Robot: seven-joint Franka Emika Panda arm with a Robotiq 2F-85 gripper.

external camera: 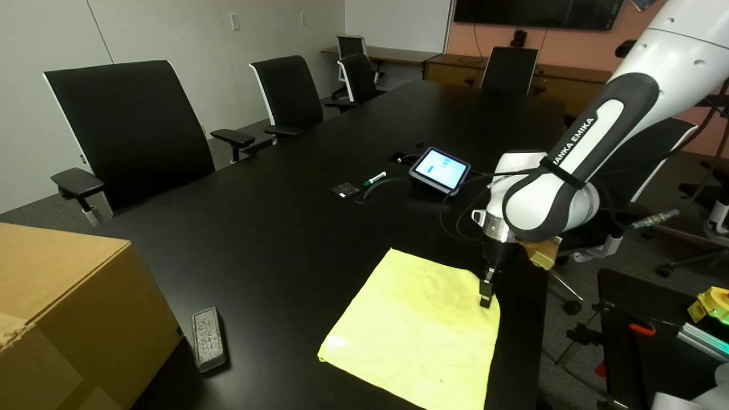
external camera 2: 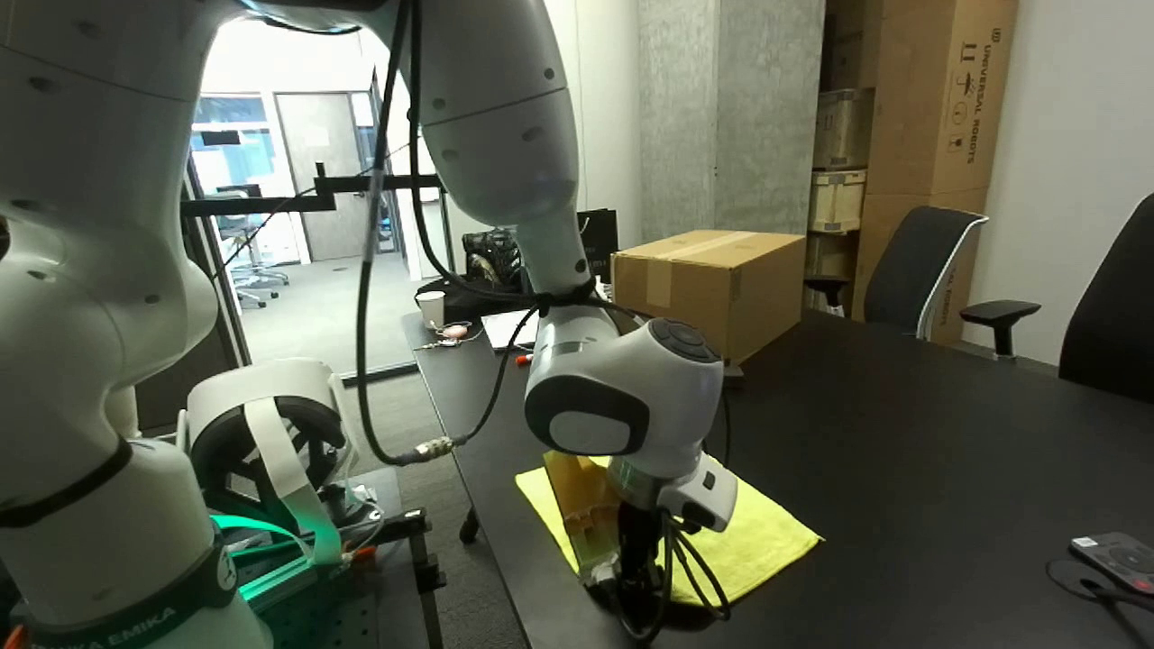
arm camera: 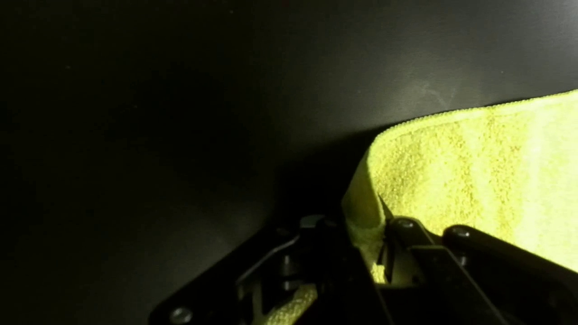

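Observation:
A yellow cloth [external camera: 417,328] lies spread almost flat on the black table. My gripper [external camera: 486,295] is at its corner on the table-edge side, shut on the fabric. From close up in the wrist view, the cloth [arm camera: 460,162] rises in a fold that runs in between the fingers of my gripper. Most of the cloth [external camera 2: 763,535] still rests on the tabletop in the second exterior view, where the arm hides part of it and the fingertips.
A cardboard box [external camera: 75,314] and a grey eraser [external camera: 208,338] are to the cloth's left. Farther back are a lit tablet [external camera: 441,169], a green marker [external camera: 375,179] and a small dark card [external camera: 345,190]. The table between them is clear.

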